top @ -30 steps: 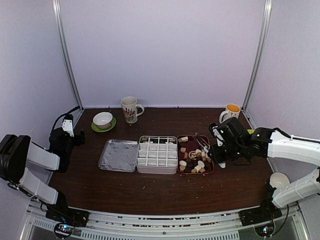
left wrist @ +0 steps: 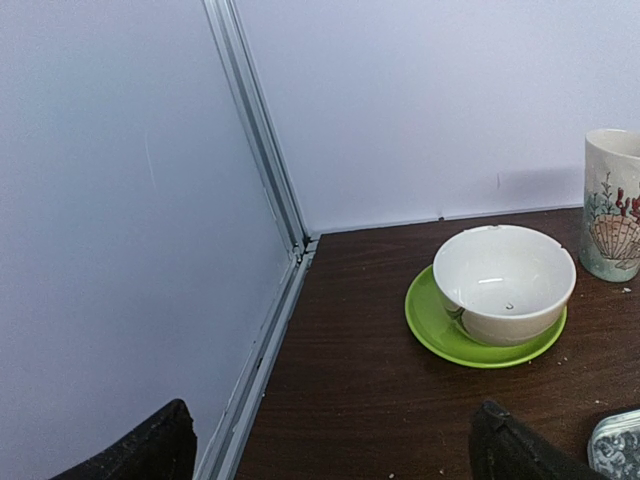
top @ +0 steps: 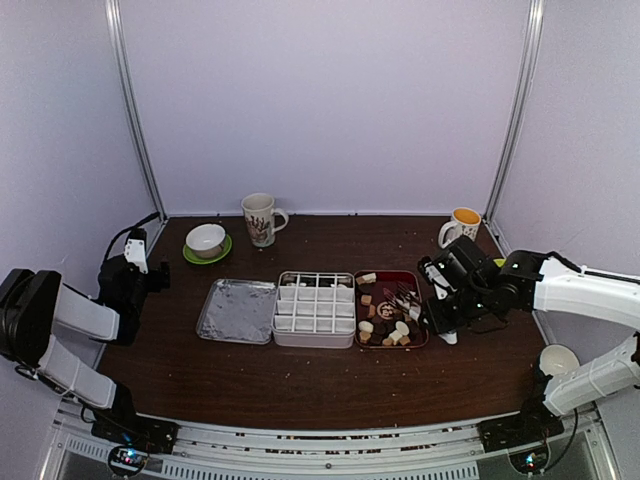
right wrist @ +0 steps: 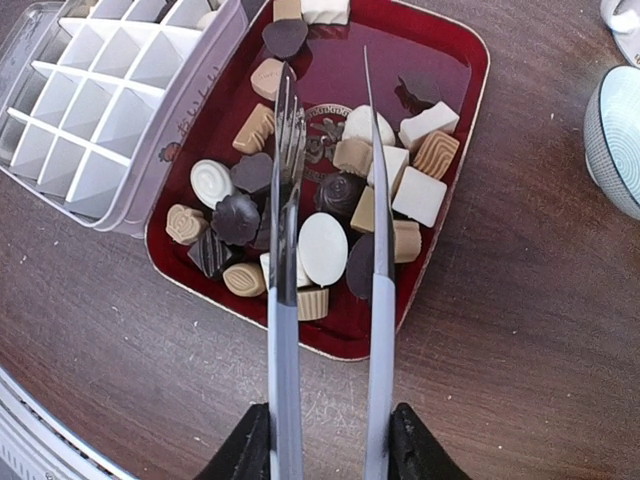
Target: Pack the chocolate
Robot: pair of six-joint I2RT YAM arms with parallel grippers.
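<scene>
A red tray (top: 365,339) of assorted chocolates (right wrist: 322,245) sits right of a white divided box (top: 313,338), whose visible front compartments look empty; a silver lid (top: 236,310) lies to its left. My right gripper is shut on silver tongs (right wrist: 382,350), whose two tips spread over the chocolates. In the top view that arm (top: 520,285) reaches in from the right. My left gripper stands open at the table's left side, nothing between its fingers.
A white bowl on a green saucer (top: 206,240) and a tall mug (top: 259,220) stand at the back left. An orange-lined mug (top: 458,228) is at the back right, near a pale bowl (right wrist: 615,130). The front of the table is clear.
My right gripper and the tongs have shifted slightly, the tongs' tips lowering over the tray of chocolates. The left arm is unchanged.
</scene>
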